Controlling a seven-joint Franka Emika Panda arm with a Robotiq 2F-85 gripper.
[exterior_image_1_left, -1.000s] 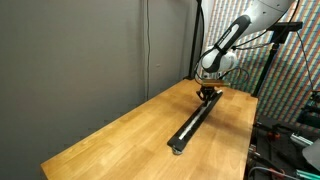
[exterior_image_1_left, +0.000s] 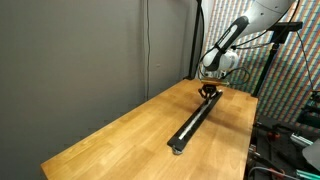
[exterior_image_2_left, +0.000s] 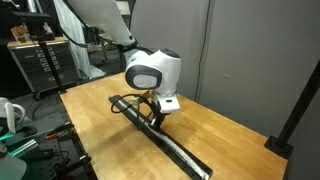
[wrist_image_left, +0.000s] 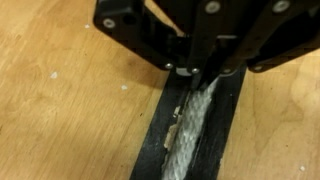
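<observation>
A long black channel (exterior_image_1_left: 190, 130) lies along the table, and a grey-white rope (wrist_image_left: 188, 140) runs in its groove in the wrist view. My gripper is down at the channel, right over the rope. Its fingers are closed around the rope at the near end of the fingers, though the exact contact is dark and partly hidden. In exterior view 2 the arm's white body is above the channel (exterior_image_2_left: 180, 152), and the gripper (exterior_image_2_left: 155, 123) reaches down to it. Exterior view 1 shows the gripper (exterior_image_1_left: 208, 95) at the channel's far part.
The wooden table (exterior_image_1_left: 110, 130) is mostly bare on both sides of the channel. A grey wall panel (exterior_image_1_left: 90, 70) stands along the table's back side. A dark post (exterior_image_2_left: 297, 100) rises at the right in exterior view 2. Cables hang around the arm.
Over the last second the arm has shifted very slightly at the far part of the channel. The channel itself looks unmoved.
</observation>
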